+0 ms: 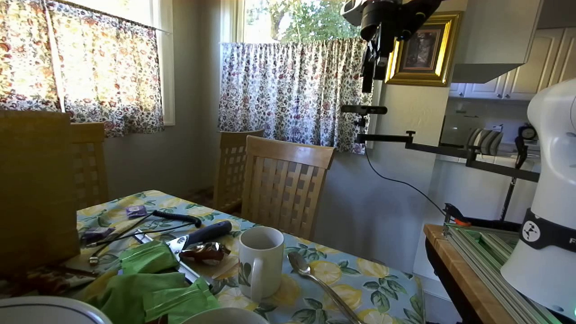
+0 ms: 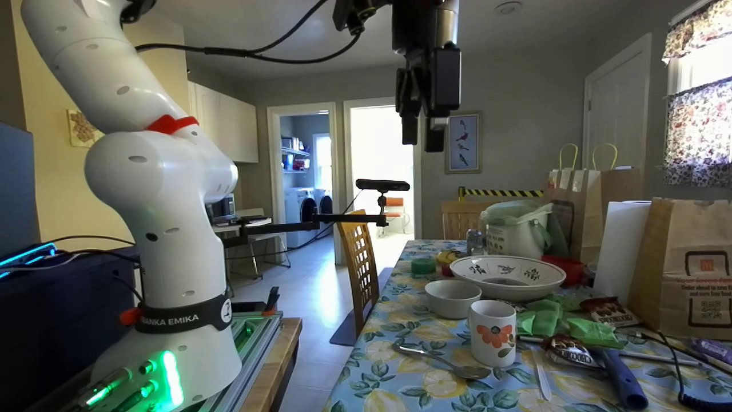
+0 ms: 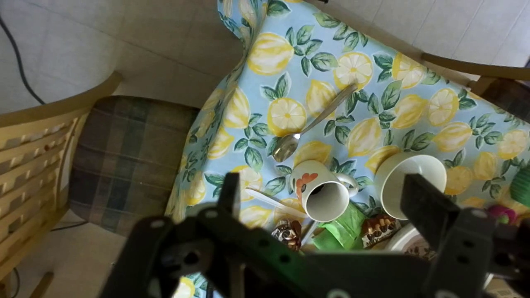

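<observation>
High above the table hangs my gripper [image 2: 422, 137], its fingers pointing down and standing apart. In the wrist view the fingers [image 3: 229, 191] are wide open with nothing held between them. Below them, on the lemon-print tablecloth [image 3: 308, 54], stands a white mug [image 3: 325, 201] with an orange flower, upright and well clear of the fingertips. A metal spoon [image 3: 318, 119] lies beside the mug. To the mug's other side is a small white bowl [image 3: 385, 183]. Behind that bowl, exterior view 2 shows a large patterned bowl [image 2: 508, 274].
Green wrappers [image 2: 542, 319], a brown snack packet [image 2: 569, 351] and a blue-handled tool [image 2: 624, 381] clutter the table near the mug. Paper bags [image 2: 686, 268] and a white tub [image 2: 514, 233] rise at its edge. A wooden chair [image 1: 286, 178] stands alongside. The cloth around the spoon is mostly clear.
</observation>
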